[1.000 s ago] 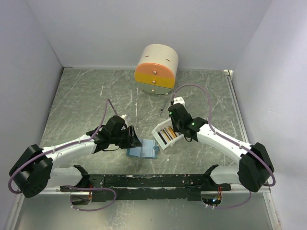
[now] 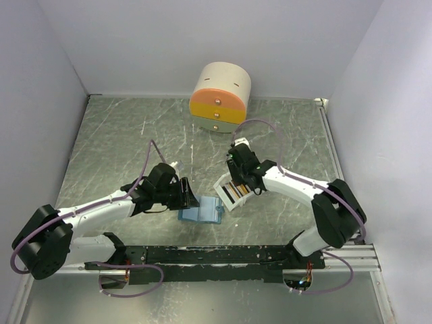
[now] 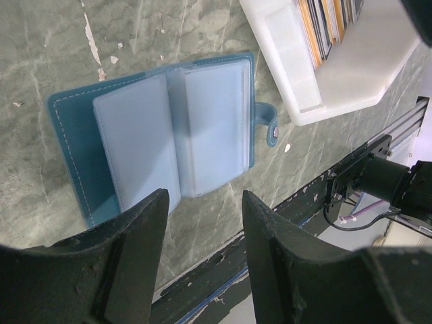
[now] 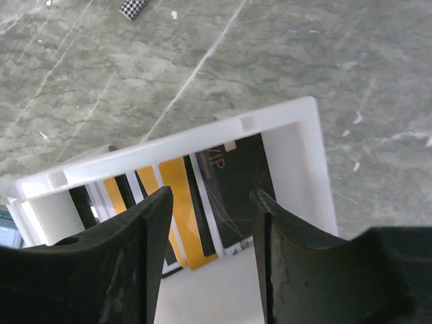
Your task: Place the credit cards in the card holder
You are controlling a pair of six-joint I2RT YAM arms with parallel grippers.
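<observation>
The blue card holder [image 3: 67,128] lies unfolded on the table, its two pale inner panels facing up in the left wrist view. My left gripper is over the holder's near edge, open and empty. Several credit cards [image 4: 179,209], orange, black and white, stand in a row in a white box [image 4: 169,145]. One wide black card [image 4: 236,182] leans at the row's end. Above these cards is my right gripper, its fingers [image 4: 154,212] apart. No card is visibly held between them; whether they touch any card is unclear.
A rounded cabinet [image 2: 219,94] with coloured drawers stands at the back. A small checkered object [image 4: 132,8] lies beyond the box. The box sits just right of the holder; the table's left side is clear.
The right arm has moved left, bringing its gripper further across the white box. The left arm, holder and box have stayed in place.
</observation>
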